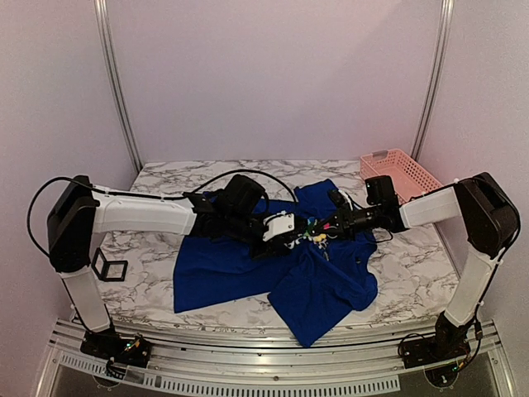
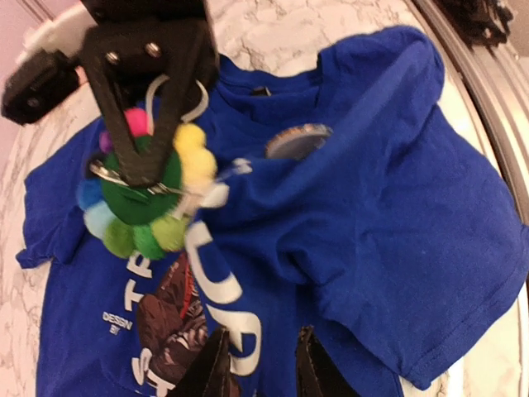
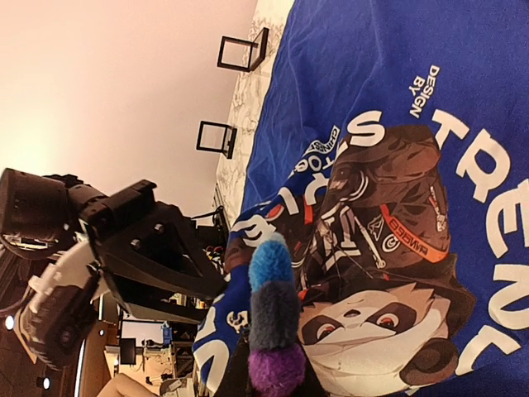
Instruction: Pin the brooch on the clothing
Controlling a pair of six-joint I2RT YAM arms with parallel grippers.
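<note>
A blue printed shirt [image 1: 223,273] is spread and bunched on the marble table, its panda print [image 3: 372,331] facing the right wrist view. My right gripper [image 1: 326,225] is shut on the brooch, a ring of coloured pom-poms with a green centre; the right wrist view shows blue, grey and purple pom-poms [image 3: 273,314]. My left gripper is at the shirt, low in its own view, with blue cloth and white lettering around its fingertips; it looks shut on the shirt, just left of the brooch in the top view.
A pink basket [image 1: 401,174] stands at the back right behind my right arm. Black square frames [image 1: 111,269] lie at the left of the table. Bare marble [image 1: 413,281] shows at the front right.
</note>
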